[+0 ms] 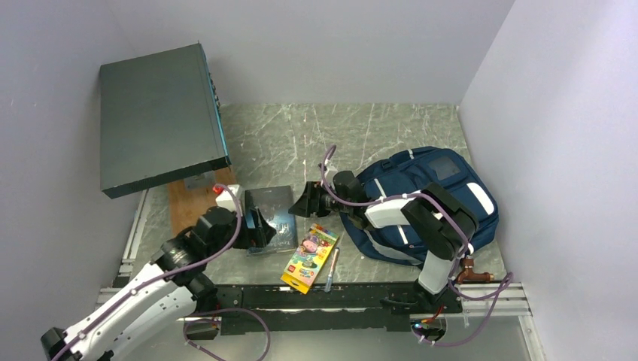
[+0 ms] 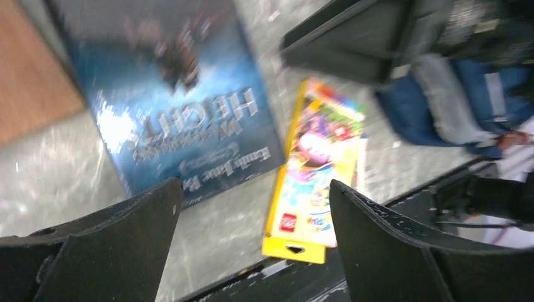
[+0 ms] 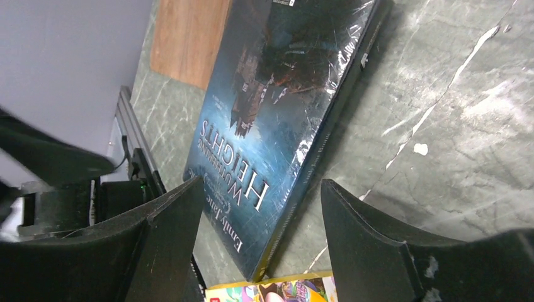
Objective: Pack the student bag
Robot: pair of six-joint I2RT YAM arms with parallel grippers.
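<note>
A dark blue book with the title Wuthering Heights (image 1: 274, 207) lies on the marble surface, also seen in both wrist views (image 3: 258, 126). My left gripper (image 1: 256, 229) is open over the book, empty. My right gripper (image 1: 305, 201) stands open beside the book's right edge, empty. A yellow box of colours (image 1: 308, 259) lies below the book, with a pen (image 1: 332, 268) beside it. The navy backpack (image 1: 448, 173) lies at the right, partly under the right arm.
A large dark grey box (image 1: 158, 113) fills the back left above a wooden board (image 1: 188, 207). The marble is clear at the back middle (image 1: 278, 135). Walls bound both sides.
</note>
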